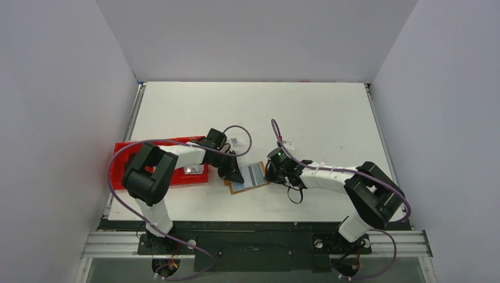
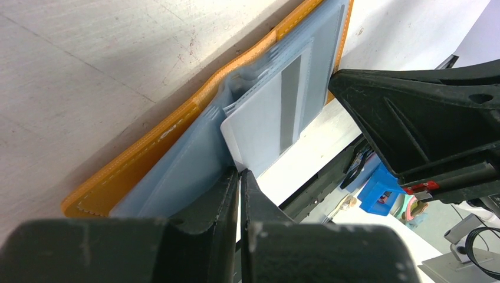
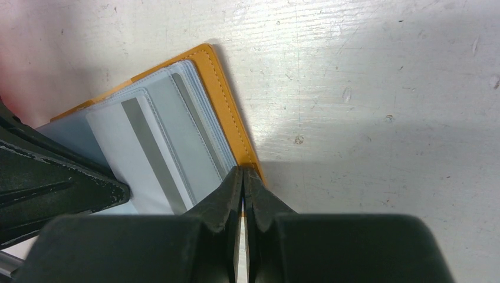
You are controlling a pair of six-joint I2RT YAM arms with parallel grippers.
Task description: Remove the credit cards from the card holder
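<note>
The card holder (image 1: 250, 180) lies open on the table between both arms, with an orange cover (image 3: 227, 112) and clear bluish sleeves (image 3: 186, 127). In one sleeve sits a white card with a grey stripe (image 2: 259, 121). My left gripper is shut, its tips against the card's near corner; whether they pinch the card or sleeve is hard to see. At the holder's right edge, my right gripper is shut with its tips touching the border of cover and sleeves. Nothing clearly shows between its fingers.
A red tray (image 1: 190, 178) with several items stands at the left, under the left arm. A small pale object (image 1: 234, 141) lies beyond the holder. The back and right of the white table (image 1: 318, 112) are mostly clear.
</note>
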